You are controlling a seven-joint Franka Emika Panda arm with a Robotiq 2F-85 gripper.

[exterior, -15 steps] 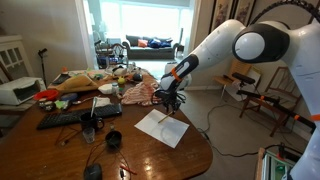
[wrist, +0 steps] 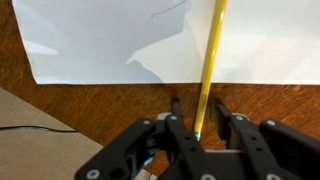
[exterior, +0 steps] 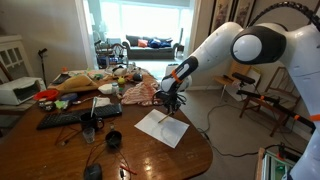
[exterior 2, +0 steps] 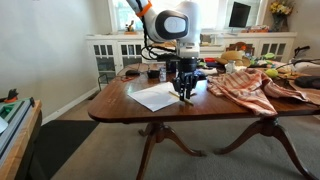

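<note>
A long yellow stick, perhaps a pencil [wrist: 214, 48], runs lengthwise across the edge of a white sheet of paper [wrist: 115, 55] in the wrist view. Its near part passes between the fingers of my gripper. The fingers stand part open, with a visible gap on the stick's left side; its right side is close to the other finger. From outside, my gripper [exterior 2: 186, 98] points down at the table, by the edge of the paper [exterior 2: 153, 96]. The paper [exterior: 160, 129] lies flat on the brown table.
A striped orange cloth [exterior 2: 245, 90] lies beside the arm. Also on the table [exterior: 60, 148] are a keyboard [exterior: 62, 118], a dark cup [exterior: 113, 139] and several items along the back. The table's edge is close to the gripper; bare tabletop surrounds the paper's near side.
</note>
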